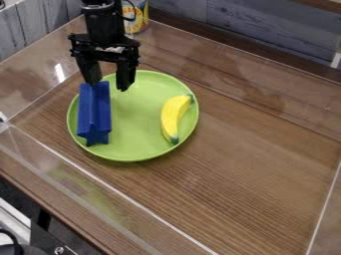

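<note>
A green plate holds a long dark blue block on its left side and a yellow banana on its right. My black gripper hangs over the back of the plate, above the block's far end and to its right, its fingers spread open with nothing seen between them.
A can stands at the back, partly behind the arm. The wooden surface is clear to the right and in front, with walls along its left and back edges.
</note>
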